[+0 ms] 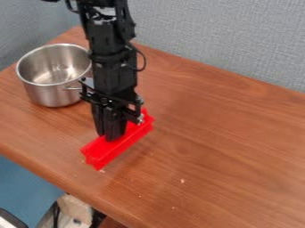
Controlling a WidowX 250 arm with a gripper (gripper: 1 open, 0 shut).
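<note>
A long red block [105, 150] lies on the wooden table near its front-left edge, angled from lower left to upper right. My black gripper [113, 126] reaches down over the middle of the block, its fingertips at or just above it and hiding part of it. Whether the fingers are open or shut on the block cannot be made out.
A steel pot [52, 83] stands on the table at the back left, close beside my arm. The right half of the table [226, 151] is clear. A grey wall runs along the back, and the table edge drops away at the lower left.
</note>
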